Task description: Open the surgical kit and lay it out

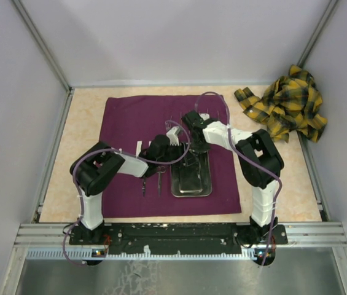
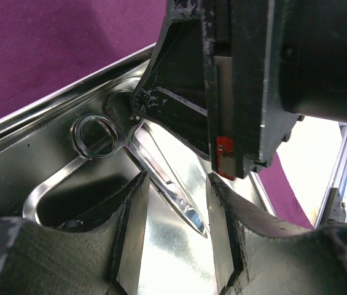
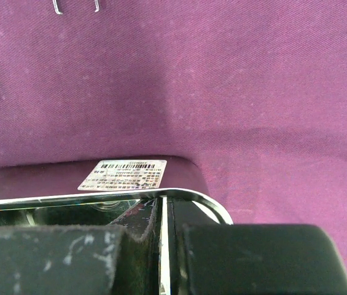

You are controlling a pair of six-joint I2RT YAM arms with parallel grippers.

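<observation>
The steel tray (image 1: 191, 190) lies on the purple cloth (image 1: 124, 203). In the left wrist view, my left gripper hangs over the tray, its fingertips apart with nothing held. Below it lie scissors (image 2: 93, 135) and a long slim steel instrument (image 2: 194, 218). My right gripper is shut at the tray's far rim, just below a barcode label (image 3: 122, 175); no held object is clear between its fingers. Its body hangs into the top of the left wrist view.
Several instruments (image 1: 159, 184) are laid out on the cloth left of the tray and along its back. A yellow-and-black plaid cloth (image 1: 284, 104) is heaped at the back right.
</observation>
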